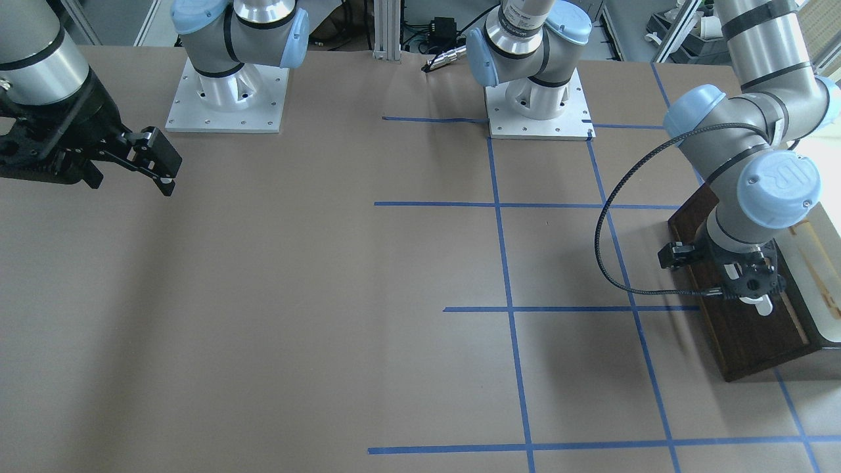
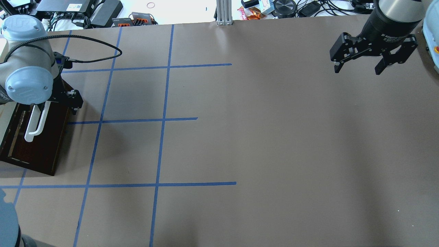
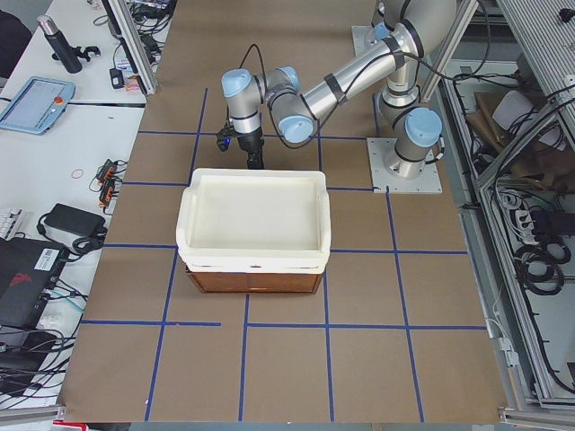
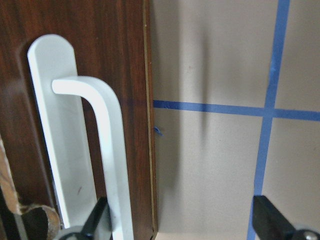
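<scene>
A dark wooden box (image 1: 745,347) with a cream top (image 3: 253,224) stands at the right of the front view. On its wood face is a white bar handle (image 4: 112,155), vertical in the wrist view. My gripper is over that face, its fingers apart: the left finger (image 4: 95,225) is at the handle's bar, the right finger (image 4: 270,220) out over the table. Nothing shows held between them.
A second black gripper (image 1: 118,161) hangs at the front view's far left. Two arm bases (image 1: 544,126) stand at the back. The taped table (image 2: 267,144) between is clear.
</scene>
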